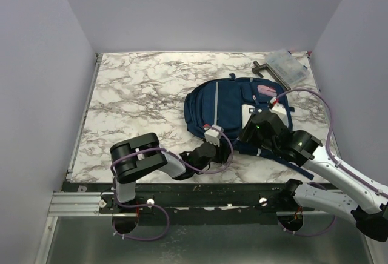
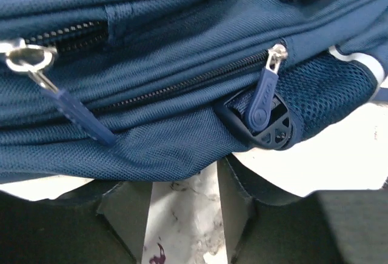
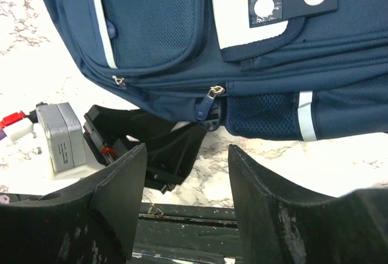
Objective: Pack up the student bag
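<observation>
A navy backpack (image 1: 206,106) lies on the marble table, with mesh pockets, zippers and a white panel. My left gripper (image 1: 223,155) is low at its front edge; in the left wrist view its part-open fingers (image 2: 124,221) are just below the zipped edge, near a zipper pull (image 2: 262,100) and a black buckle. My right gripper (image 1: 247,134) is above the bag's front right; in the right wrist view its fingers (image 3: 103,209) are apart with nothing between them, the bag ahead of them.
A clear plastic case (image 1: 285,64) and a dark bracket-like object (image 1: 270,75) lie at the back right. The table's left and back areas (image 1: 133,94) are otherwise clear.
</observation>
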